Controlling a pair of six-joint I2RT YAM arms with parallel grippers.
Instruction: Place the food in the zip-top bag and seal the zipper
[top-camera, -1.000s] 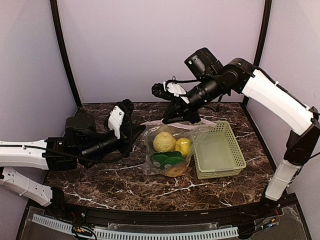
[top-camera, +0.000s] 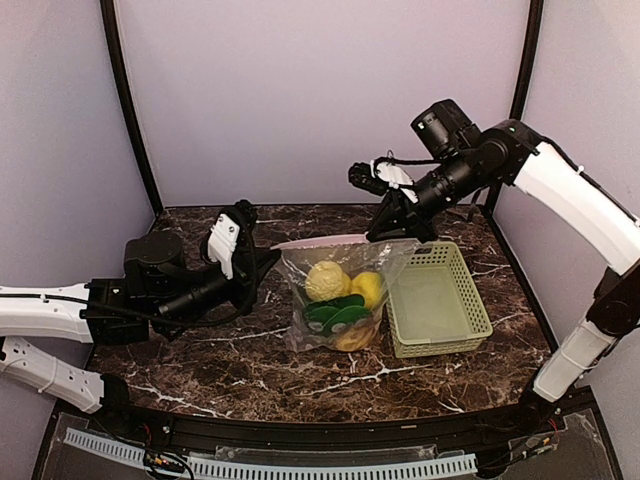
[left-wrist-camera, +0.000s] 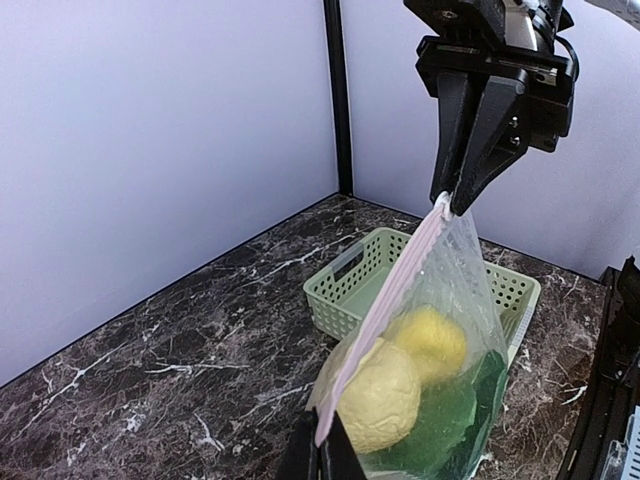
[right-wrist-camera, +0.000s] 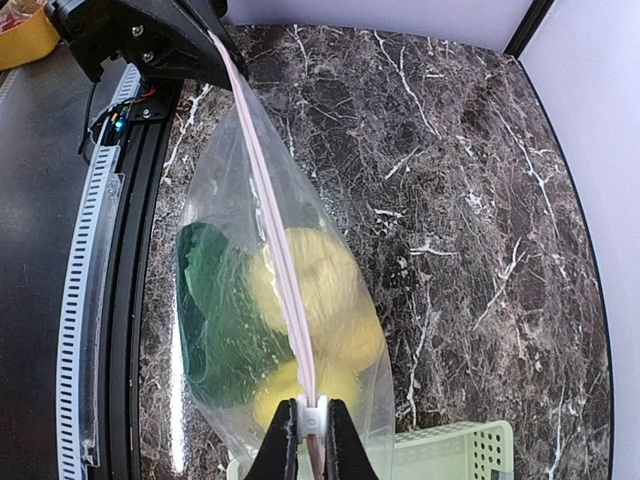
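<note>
The clear zip top bag (top-camera: 306, 338) stands on the table with food inside: a round pale-yellow piece (top-camera: 326, 281), a yellow piece (top-camera: 366, 289) and green pieces (top-camera: 335, 315). Its pink zipper strip (right-wrist-camera: 271, 214) is stretched taut between both grippers. At the left end, my left gripper is shut on the bag's top corner. Toward the right end, my right gripper is shut on the white zipper slider (right-wrist-camera: 312, 415). Left of the slider the strip looks pressed into one line; its short stretch beyond the right fingers is mostly hidden.
A pale green basket (top-camera: 437, 298), empty, stands just right of the bag. Bare dark marble table (top-camera: 210, 372) lies in front and to the left. Light walls close off the back and sides.
My right gripper has slid rightward along the zipper, away from the left gripper. The left gripper has shifted slightly left, and the bag's top edge is straighter. The food has barely moved.
</note>
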